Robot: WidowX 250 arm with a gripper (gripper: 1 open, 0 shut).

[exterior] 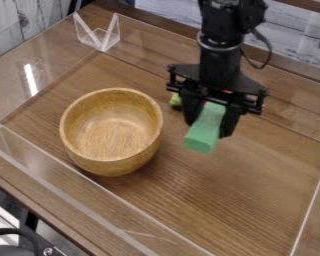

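Note:
The black gripper (pixel 215 116) at centre is shut on a green rectangular block, held tilted in front of it above the wooden table. A wooden bowl (pixel 112 128) sits to the left, apart from the held object. A small light green item (pixel 178 100) lies behind the gripper, partly hidden by it.
A clear plastic bin or stand (pixel 100 32) stands at the back left. The table (pixel 216 205) is bare at the front and right. A pale wall edge runs along the back right, with cables at the lower left.

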